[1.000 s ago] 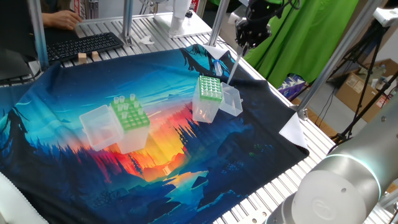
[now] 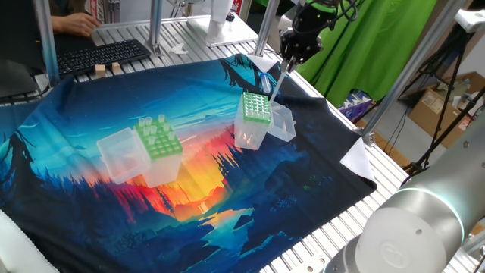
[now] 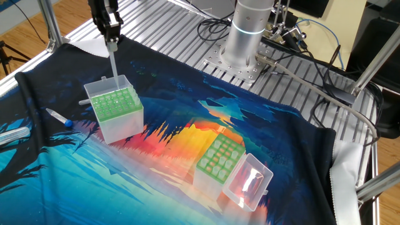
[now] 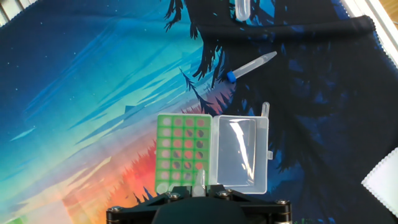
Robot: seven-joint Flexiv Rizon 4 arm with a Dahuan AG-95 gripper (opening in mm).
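A long, thin translucent pipette-like piece (image 3: 114,64) hangs nearly upright from my gripper (image 3: 112,45), which is shut on its top end. In exterior view 1 the same piece (image 2: 283,82) slants down behind the near box. That box, a clear tip box with a green grid top (image 3: 117,103), stands below, its clear lid (image 2: 283,123) folded open. From the wrist, the grid (image 4: 183,146) and lid (image 4: 237,152) lie just ahead of my gripper. Whether the piece's lower end touches anything cannot be told.
A second green-topped box (image 2: 159,142) holds several upright tips, with its lid (image 2: 125,155) open beside it. A blue-capped tube (image 4: 252,66) and another clear tube (image 4: 242,9) lie on the patterned cloth (image 2: 288,220). Much of the cloth is free.
In exterior view 1 my gripper has shifted slightly left and down, carrying the thin piece closer to the nearby box. Both boxes stay where they were.
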